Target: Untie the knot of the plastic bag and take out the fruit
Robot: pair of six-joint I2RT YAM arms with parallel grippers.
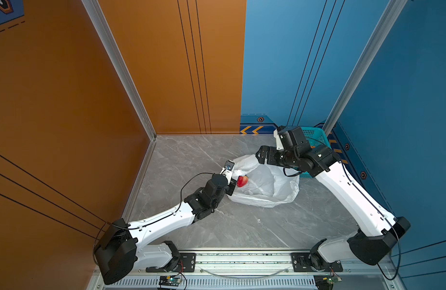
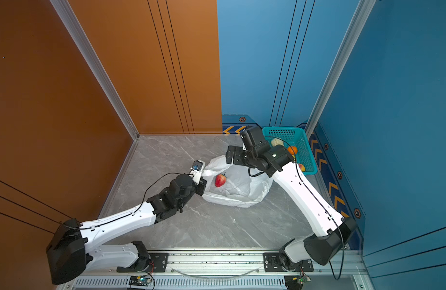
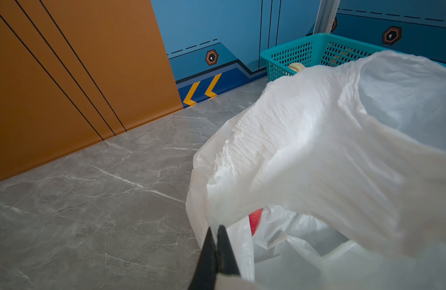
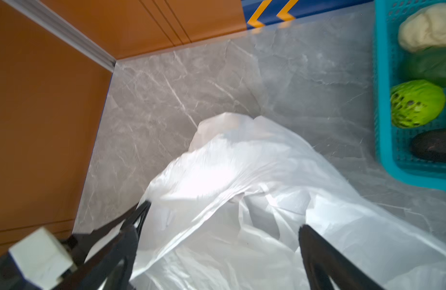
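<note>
A white plastic bag [image 1: 273, 193] lies spread on the grey table with a wide mouth; a red fruit [image 2: 220, 180] sits inside its left part, mostly hidden behind the rim in the left wrist view [image 3: 254, 220]. My left gripper is shut at the bag's left rim, with plastic against its fingertips; whether it pinches the plastic is unclear. My right gripper is open above the bag's right and back part, with nothing visibly held between its fingers.
A teal basket [image 2: 305, 149] of assorted fruit and vegetables stands at the back right, partly behind the right arm. Bare table [image 1: 174, 159] shows at left, behind and in front of the bag. Walls border the back and sides.
</note>
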